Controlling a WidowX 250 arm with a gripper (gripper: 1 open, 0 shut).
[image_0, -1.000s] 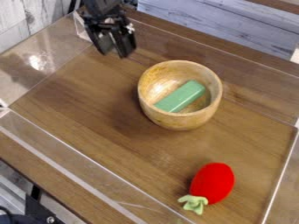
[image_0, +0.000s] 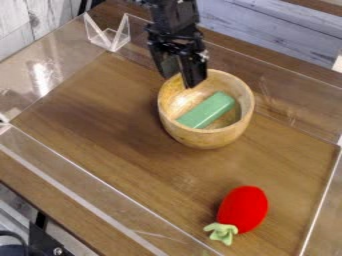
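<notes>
My black gripper (image_0: 179, 62) hangs open over the back left rim of a wooden bowl (image_0: 227, 134), with nothing seen between its fingers. Inside the bowl lies a green block (image_0: 206, 110). At the front right of the table, apart from the bowl, lies a red strawberry-like toy (image_0: 242, 208) with a pale green top.
The wooden table (image_0: 94, 135) is clear on the left and in front of the bowl. Clear plastic edging (image_0: 106, 33) runs along its sides, with white planks beyond at the back.
My gripper has moved rightward from the back left to over the bowl. The bowl, green block and red toy have not moved.
</notes>
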